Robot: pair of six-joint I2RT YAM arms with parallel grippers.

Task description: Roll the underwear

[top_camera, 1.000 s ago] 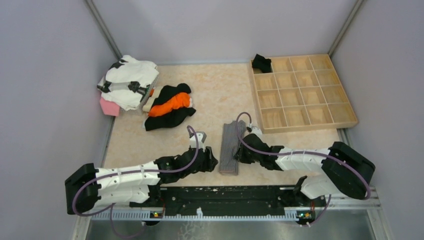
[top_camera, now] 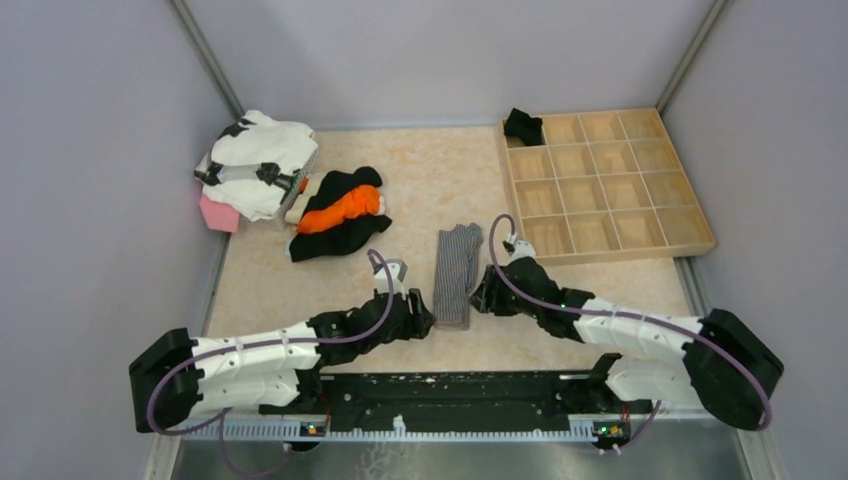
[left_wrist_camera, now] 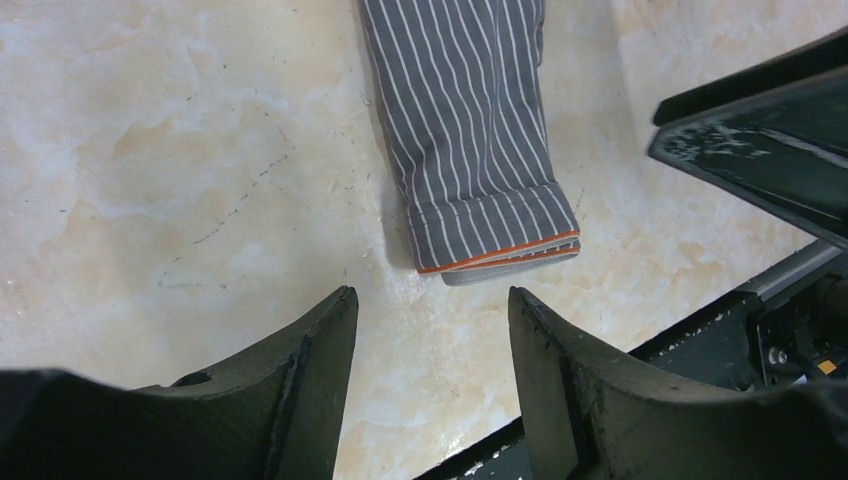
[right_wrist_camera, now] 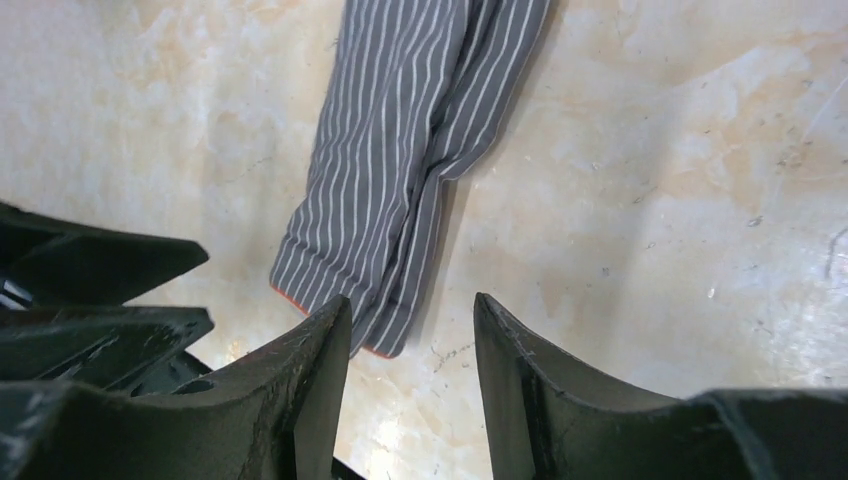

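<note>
Grey pinstriped underwear [top_camera: 456, 270] lies folded into a long strip on the table, its orange-edged end toward the front, also seen in the left wrist view [left_wrist_camera: 465, 140] and the right wrist view [right_wrist_camera: 365, 200]. My left gripper [top_camera: 420, 315] is open just left of its front end, nothing between the fingers. My right gripper [top_camera: 482, 292] is open at the strip's right side, above the table, with nothing between its fingers.
A wooden divided box [top_camera: 610, 185] with a black item stands back right. Black and orange clothes [top_camera: 340, 215] and a basket piled with white cloth [top_camera: 255, 160] lie at left. The back middle is clear.
The underwear has shifted toward the back since a second ago. My right gripper moved back and right, off the cloth. The left arm moved only slightly.
</note>
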